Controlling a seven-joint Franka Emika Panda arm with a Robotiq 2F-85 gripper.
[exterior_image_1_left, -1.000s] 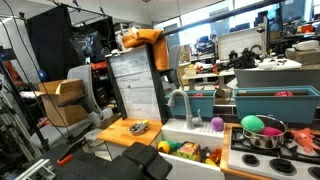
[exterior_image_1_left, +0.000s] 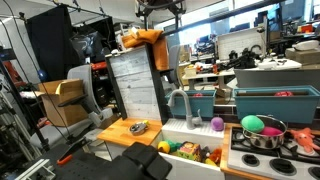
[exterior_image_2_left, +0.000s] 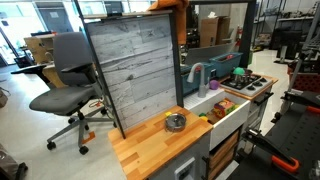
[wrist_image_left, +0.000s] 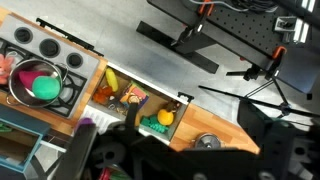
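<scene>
My gripper hangs high over the scene, its two dark fingers spread wide at the bottom of the wrist view with nothing visible between them. In exterior view 1 the gripper (exterior_image_1_left: 160, 14) shows only in part at the top edge. Below it stands an open drawer (wrist_image_left: 182, 112) holding several small toy foods, among them a green one (wrist_image_left: 153, 124) and an orange one (wrist_image_left: 165, 117). A metal pot (exterior_image_1_left: 261, 138) on the stove holds a green round thing (exterior_image_1_left: 253, 123) and a pinkish one (exterior_image_1_left: 271, 131). A smaller metal pot (exterior_image_2_left: 175, 123) rests on the wooden counter.
An orange cloth (exterior_image_1_left: 142, 38) drapes over the tall grey panel (exterior_image_1_left: 137, 84) left of the sink. A faucet (exterior_image_1_left: 184, 97) rises behind the drawer. Near it sits a purple object (exterior_image_1_left: 217, 124). Blue bins (exterior_image_1_left: 250, 105) line the back. Bare wooden counter surrounds the small pot.
The gripper has come down into the top of exterior view 1, where it was out of sight a second ago, and has shifted slightly right. The objects have not moved.
</scene>
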